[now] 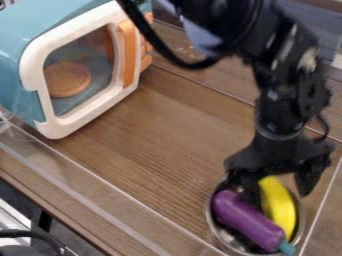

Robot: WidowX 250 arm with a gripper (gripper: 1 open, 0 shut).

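A metal bowl (222,237) at the lower right holds a purple toy eggplant (246,222) and a yellow toy banana (279,206). My black gripper (267,178) is over the back of the bowl, its fingers open and low around the top end of the banana. The gripper is blurred, and its body hides the back rim of the bowl.
A blue and white toy microwave-like box (67,65) with an orange disc inside stands at the upper left. The middle of the wooden surface (147,150) is clear. A dark cable and white object lie at the lower left corner.
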